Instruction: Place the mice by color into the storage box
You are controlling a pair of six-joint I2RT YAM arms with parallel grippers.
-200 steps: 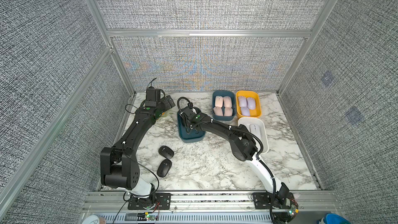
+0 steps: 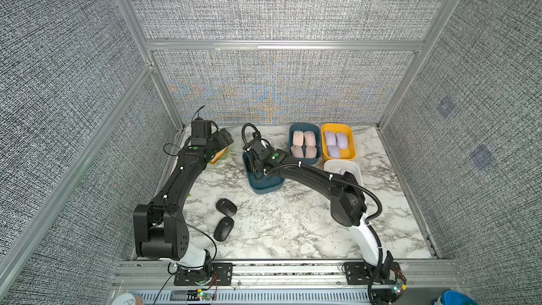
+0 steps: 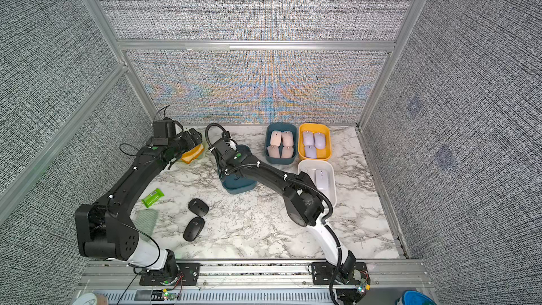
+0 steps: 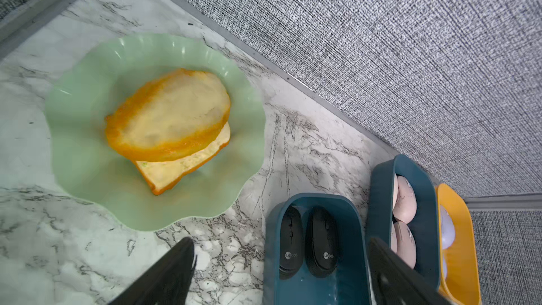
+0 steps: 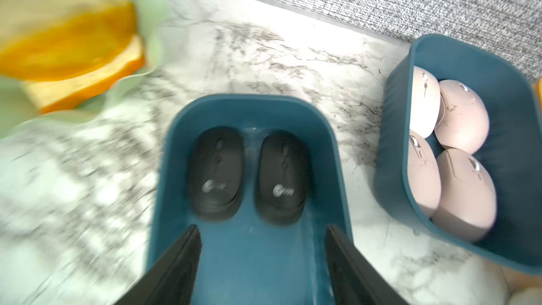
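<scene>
A teal box point(image 5: 259, 237) below my right gripper holds two black mice point(image 5: 282, 175) at its far end; that gripper is open with nothing between its fingers. My left gripper is open and empty, up at the back left near a green bowl point(image 4: 84, 152) with bread. Two loose black mice point(image 3: 198, 206) lie at the front left. A second teal box point(image 3: 280, 158) holds several pink mice, a yellow box point(image 3: 314, 153) several lilac mice, and a white box point(image 3: 330, 195) a white mouse point(image 3: 321, 178).
A green packet point(image 3: 152, 197) and a grey-green mat point(image 3: 145, 223) lie at the left beside the left arm. The middle front and right edge of the marble table point(image 3: 367, 209) are clear.
The right arm has risen from the middle teal box, its elbow moving toward the front right. The left arm has shifted slightly leftward. The teal box sits slightly further right than one second ago.
</scene>
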